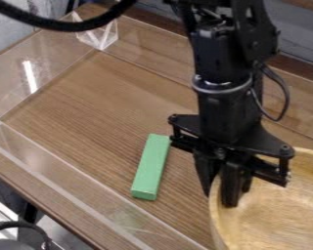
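Observation:
My black gripper (233, 172) hangs at the right of the camera view, its fingers down at the back-left rim of a large beige tray or bowl (284, 220). It is shut on that rim, though the fingertips are partly hidden in shadow. A green block (150, 168) lies on the wooden surface to the left of the gripper, apart from it.
The wooden surface is otherwise clear across the left and back. Clear plastic edging (28, 73) runs along the left side, with cables at the top and lower left.

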